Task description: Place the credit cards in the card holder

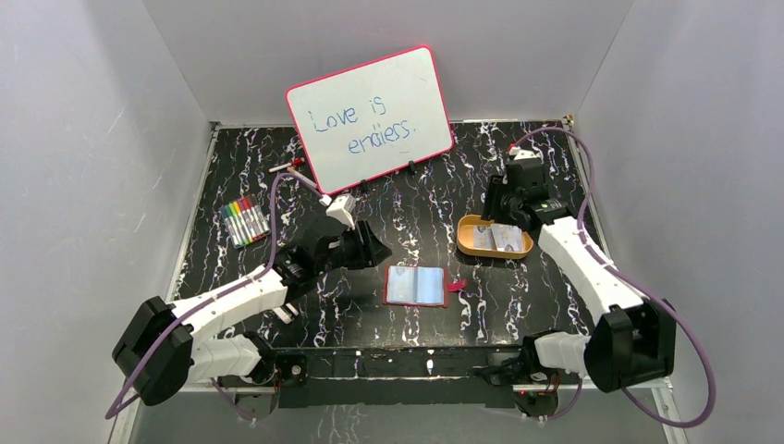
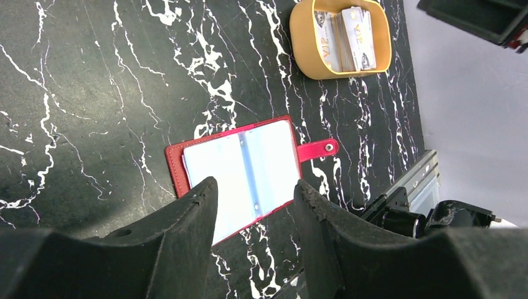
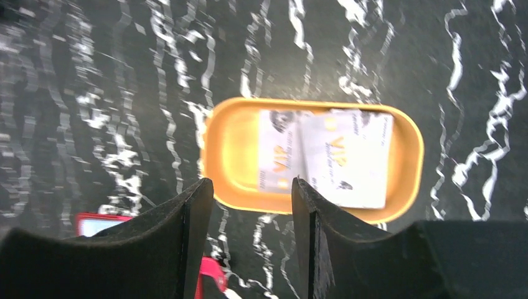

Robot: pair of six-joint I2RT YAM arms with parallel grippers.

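The red card holder (image 1: pixel 414 286) lies opened flat on the dark marbled table, its clear sleeves facing up and its strap pointing right. Off to the upper left of it, my left gripper (image 1: pixel 379 250) hangs with fingers apart and empty; in the left wrist view the holder (image 2: pixel 249 168) shows beyond the fingertips. Printed cards (image 3: pixel 348 159) lie in two overlapping stacks inside an orange tray (image 3: pixel 233 199). Above that tray hovers my right gripper, open, its fingers apart with nothing between them.
A whiteboard (image 1: pixel 370 116) with handwriting stands at the back. Coloured markers (image 1: pixel 245 220) lie at the far left, and loose pens (image 1: pixel 287 166) are by the board. Bare table separates the holder from the tray.
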